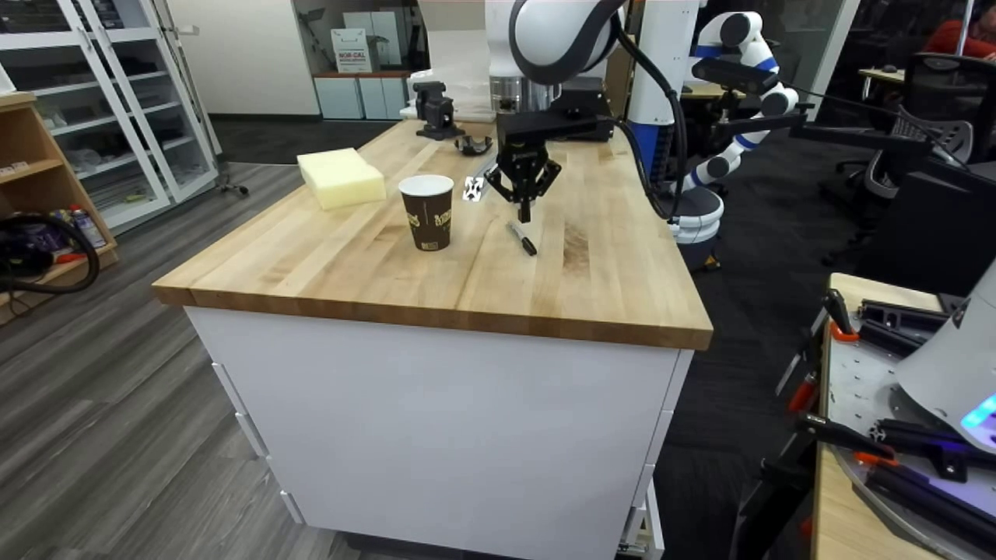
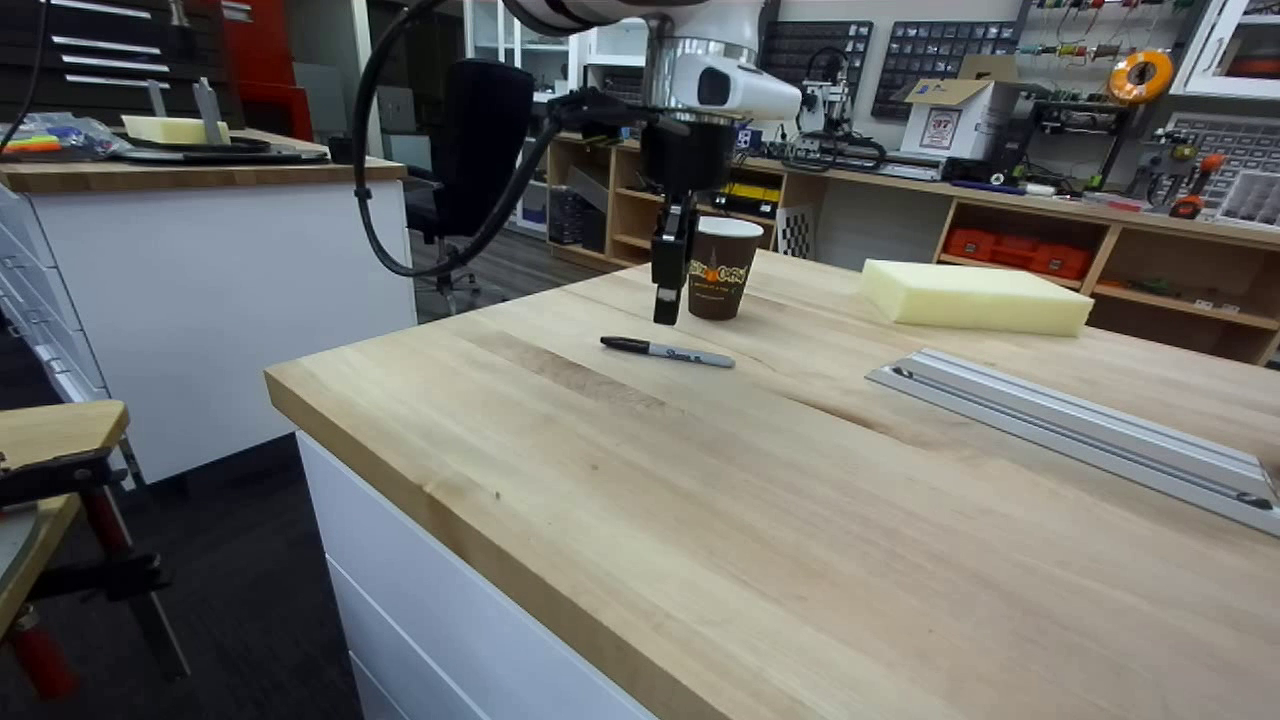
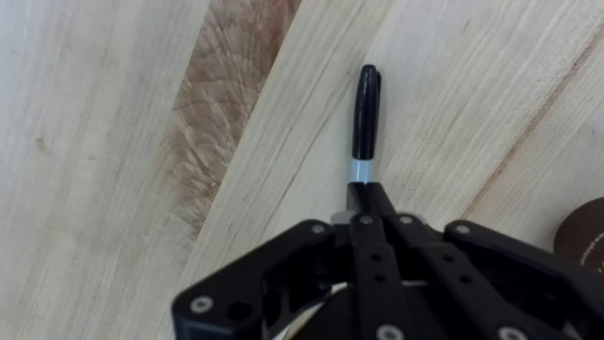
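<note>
A marker [image 2: 667, 352] with a black cap and grey body lies flat on the wooden tabletop. My gripper [image 2: 666, 314] hangs above it in exterior view 2, with a visible gap between fingertips and marker. In the wrist view the black fingers [image 3: 360, 198] meet each other with nothing between them. Past their tips shows the marker's cap [image 3: 365, 113] and a short stretch of its grey body; the remainder is hidden beneath my gripper. From exterior view 1 the marker [image 1: 523, 239] is just below and to the near side of the fingertips.
A brown paper cup [image 1: 429, 219] stands upright close to the gripper. Farther left lies a yellow foam block [image 1: 341, 178]. An aluminium rail [image 2: 1068, 432] rests on the tabletop. The table's front portion [image 1: 392, 289] is bare.
</note>
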